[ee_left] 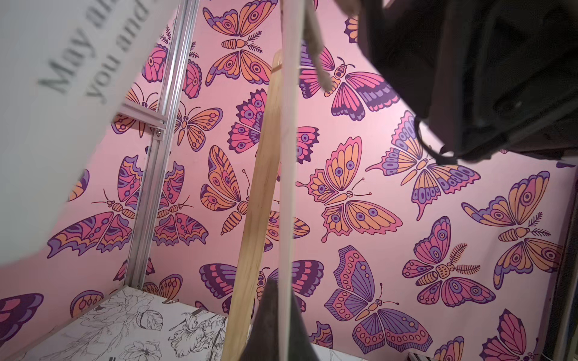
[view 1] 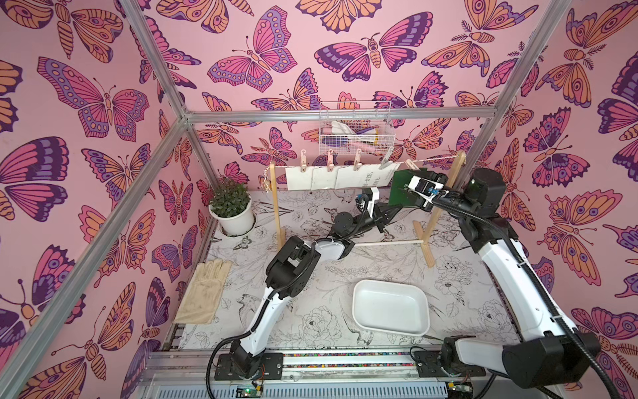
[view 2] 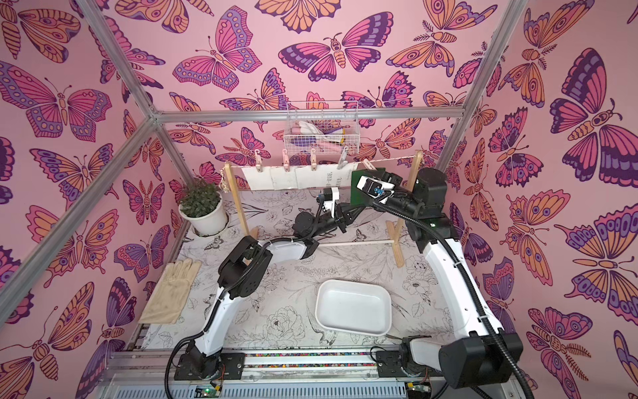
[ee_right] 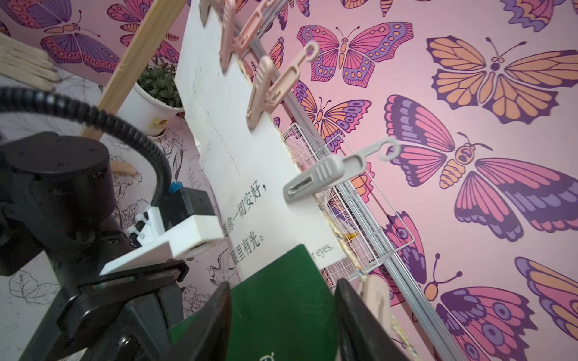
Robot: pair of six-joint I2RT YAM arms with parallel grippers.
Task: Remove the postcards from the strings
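Note:
A green postcard (view 1: pixel 400 189) hangs at the right end of the string. My left gripper (view 1: pixel 397 207) is shut at its lower left edge; the card (ee_left: pixel 288 180) appears edge-on as a thin strip between the dark fingers in the left wrist view. My right gripper stands part open near the card's top, its two fingers (ee_right: pixel 218 319) apart in front of the green surface. A pink clothespin (ee_right: pixel 375 297) sits on the string beside the right-hand finger, partly hidden. Several white postcards (view 1: pixel 299 178) hang leftward, held by pink clips (view 1: pixel 330 160) and a grey one (ee_right: pixel 319 177).
Wooden posts (view 1: pixel 275 206) hold up the string. An empty white tray (view 1: pixel 390 307) lies at the front. At left are a potted plant (view 1: pixel 232 207) and beige gloves (view 1: pixel 204 292). A wire basket (view 1: pixel 355 141) hangs behind. Both arms are close together at the green card.

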